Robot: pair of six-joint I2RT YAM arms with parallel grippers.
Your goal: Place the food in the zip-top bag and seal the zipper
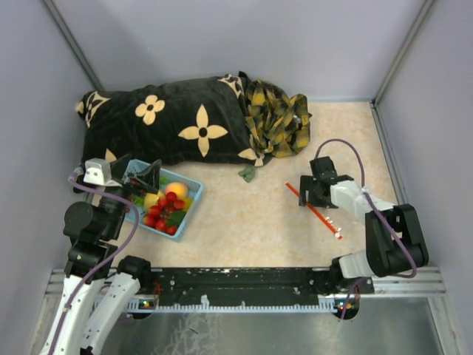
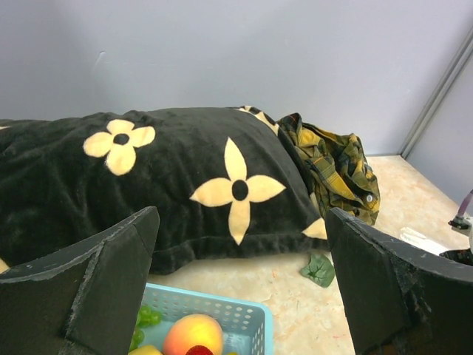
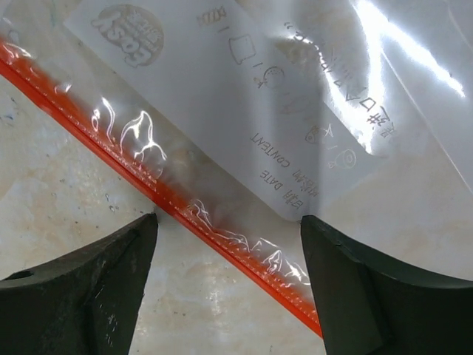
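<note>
A clear zip top bag (image 3: 244, 96) with a red zipper strip (image 3: 133, 171) lies flat on the table at the right. Its strip (image 1: 314, 211) runs diagonally in the top view, partly covered by the right arm. My right gripper is open over that strip, nothing between its fingers; whether it touches the bag cannot be told. At the left, a light blue basket (image 1: 194, 198) holds red tomatoes (image 1: 157, 214), an orange fruit (image 1: 177, 190) and green pieces. My left gripper (image 1: 142, 171), open and empty, hangs over the basket's far left part.
A dark floral cushion (image 1: 166, 122) and a yellow-black checked cloth (image 1: 277, 118) line the back. In front of the cushion lies a small green piece (image 1: 247, 173). The table's middle (image 1: 244, 222) is clear. Walls close off both sides.
</note>
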